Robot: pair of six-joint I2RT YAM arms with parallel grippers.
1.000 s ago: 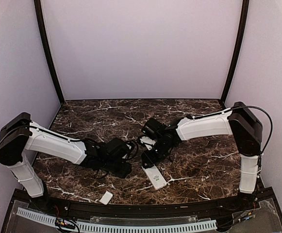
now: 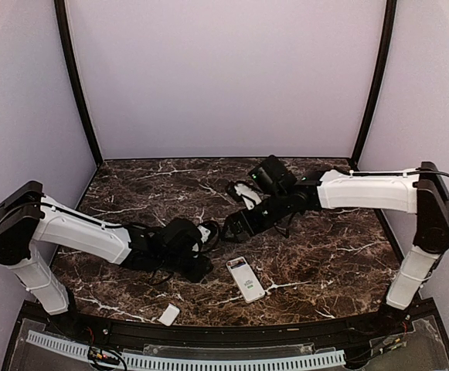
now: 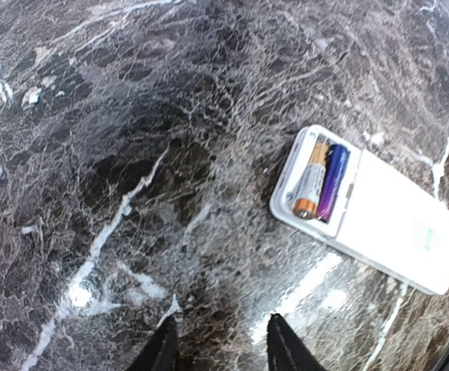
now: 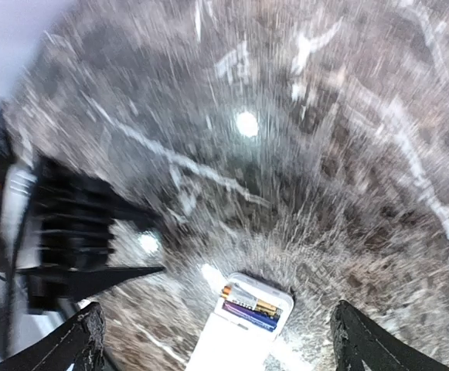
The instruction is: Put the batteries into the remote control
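Note:
The white remote control lies on the dark marble table with its battery compartment facing up. In the left wrist view, an orange-and-white battery and a blue-purple battery lie side by side in that compartment; whether both sit fully flat is hard to tell. My left gripper stands open, beside and apart from the remote, with nothing between its fingers. Above the far end of the remote, my right gripper is wide open and empty. A small white piece, perhaps the battery cover, lies near the front edge.
Both arms come close together near the table's middle; the left gripper's dark body shows at the side of the right wrist view. Bare marble stretches across the back, and the right front is also clear.
My right arm has drawn up and back from the remote, so its compartment end now shows in the top view. The left arm has shifted only slightly. The remote stays in place.

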